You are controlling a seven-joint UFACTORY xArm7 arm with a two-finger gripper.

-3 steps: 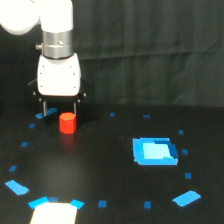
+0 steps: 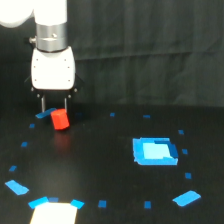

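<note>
A small red block point(image 2: 59, 119) stands on the black table at the left, just below my gripper point(image 2: 54, 101). The white gripper body points down, and its two dark fingers are apart, open, with their tips above and around the top of the block's area. Nothing shows held between them.
A blue tape square with a white middle point(image 2: 155, 150) lies at the right. Small blue tape marks are scattered over the table point(image 2: 110, 180). A pale object point(image 2: 54, 213) sits at the bottom edge. The centre is clear.
My gripper has shifted slightly left. The red block also appears a little further left and higher, and now tilted.
</note>
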